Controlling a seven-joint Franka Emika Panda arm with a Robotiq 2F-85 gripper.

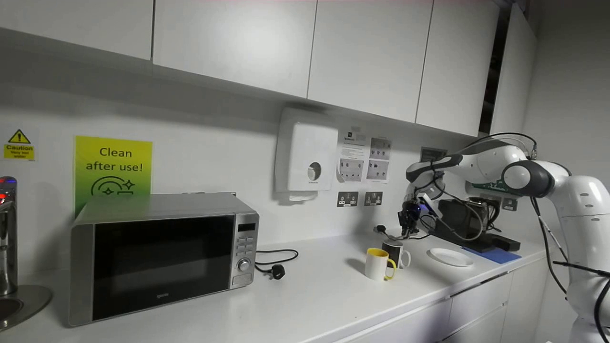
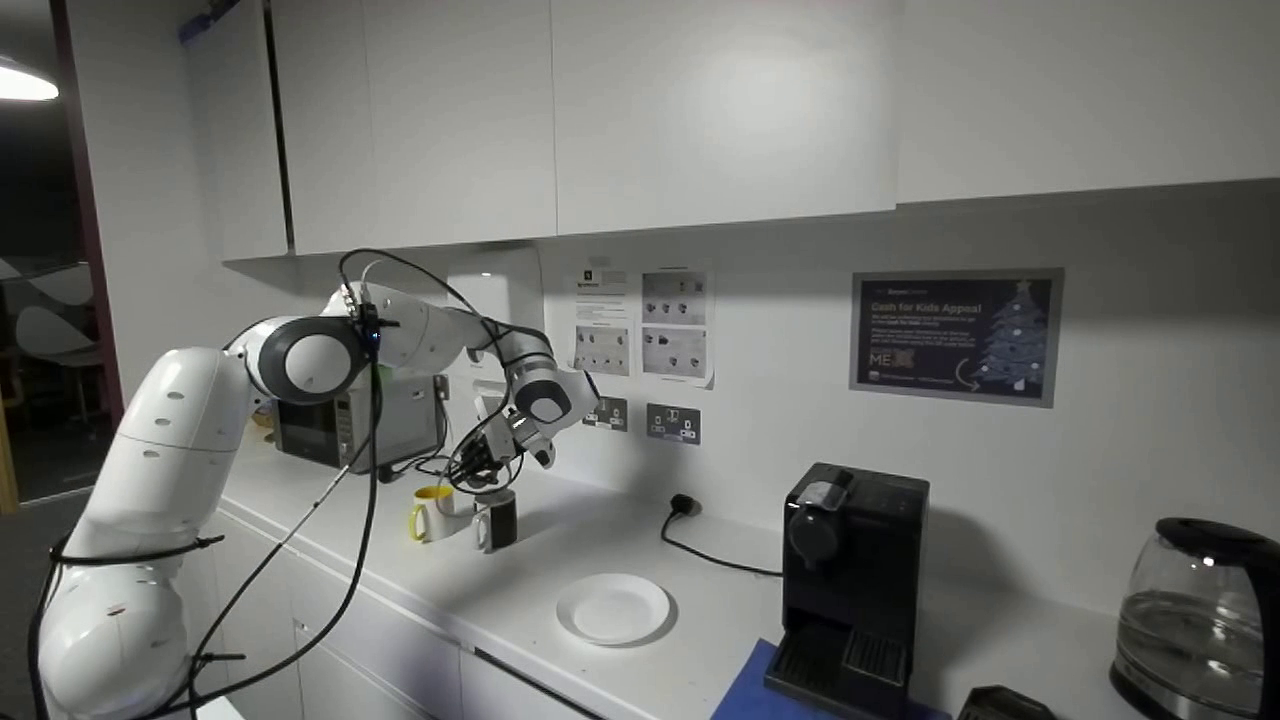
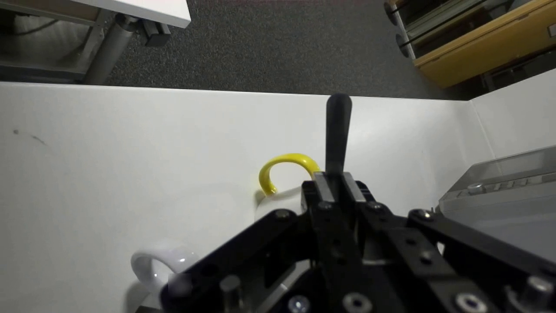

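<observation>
My gripper point(image 1: 406, 235) is shut on a slim dark utensil point(image 3: 337, 130) that looks like a spoon. Its rounded end sticks out past the fingertips in the wrist view. Just below the fingers stands a black mug point(image 2: 504, 522) with a white handle; whether any of the utensil is inside it, I cannot tell. A white mug with a yellow inside and handle point(image 1: 375, 267) sits right beside the black one. From the wrist, its yellow handle shows, while the fingers cover much of its body. Both mugs are upright on the counter.
A white plate point(image 2: 613, 608) lies on the counter, with a black coffee machine point(image 2: 852, 588) beyond it on a blue mat point(image 2: 746, 684). The microwave point(image 1: 166, 257) stands on the other side of the mugs. Between microwave and mugs, the counter point(image 1: 311, 294) is largely clear.
</observation>
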